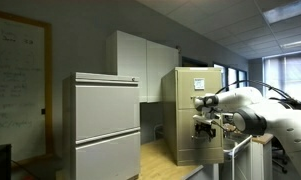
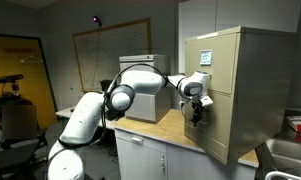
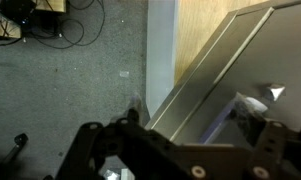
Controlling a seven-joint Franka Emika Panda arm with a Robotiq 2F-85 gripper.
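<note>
A tall beige cabinet (image 1: 192, 85) stands on the wooden counter, and its broad face also shows in exterior view 2 as a grey-beige cabinet (image 2: 227, 95). My gripper (image 2: 198, 114) is beside this cabinet, close to its face; whether they touch cannot be made out. From the wrist, the open gripper straddles an edge of the grey panel (image 3: 212, 75), one finger over the floor side and the other over the panel. A small shiny metal fitting (image 3: 275, 91) sits on that panel near the right finger. Nothing shows held between the fingers.
A light drawer cabinet (image 1: 106, 125) stands on the counter (image 1: 162, 160), with a white wall cupboard (image 1: 145, 68) above. A sink (image 2: 290, 152) lies right of the cabinet. Cables (image 3: 75, 35) lie on the floor (image 3: 80, 90) below.
</note>
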